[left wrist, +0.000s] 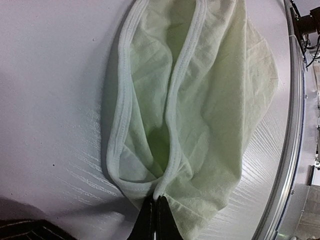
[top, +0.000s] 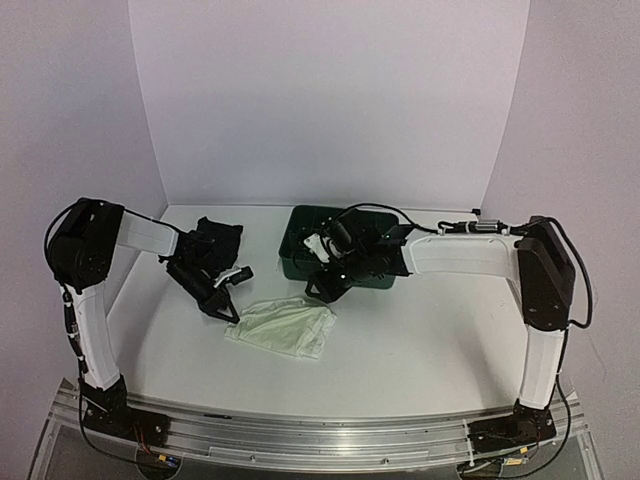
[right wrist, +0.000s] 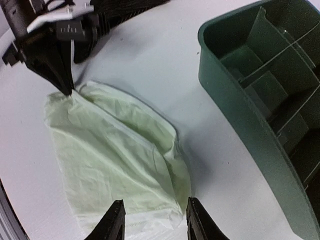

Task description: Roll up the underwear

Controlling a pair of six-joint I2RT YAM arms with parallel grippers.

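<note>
The pale green underwear (top: 280,330) lies partly folded on the table, its hem bands running lengthwise. My left gripper is at its left end, fingers together on the hem band, shut on the cloth. My right gripper is open above the underwear's right end, with the cloth below and between its fingertips in the right wrist view; in the top view it hangs just in front of the green bin.
A dark green divided bin (top: 298,262) stands behind the underwear, close to it. A dark cloth (top: 225,240) lies at the back left, under the left arm. The table's front and right are clear.
</note>
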